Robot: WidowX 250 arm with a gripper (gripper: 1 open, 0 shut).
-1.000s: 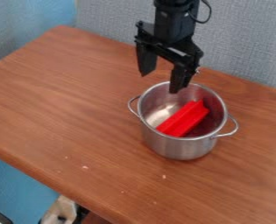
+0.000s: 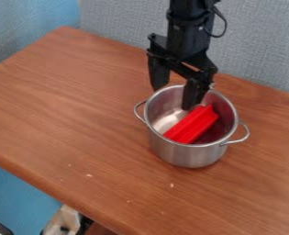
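Note:
A steel pot (image 2: 183,156) with two side handles stands on the wooden table, right of centre. Inside it lies a red elongated object (image 2: 191,125), tilted along the pot's floor. My black gripper (image 2: 175,90) is open over the pot, its fingers apart on either side, with the right one just above the red object and the left one near the pot's rear-left rim. Nothing is held between them.
The wooden table (image 2: 73,110) is bare to the left and front of the pot. Its front-left edge drops to a blue surface (image 2: 18,197). A grey textured wall (image 2: 263,41) stands behind.
My gripper has moved slightly right and lower toward the pot's interior. The pot and red object look unmoved.

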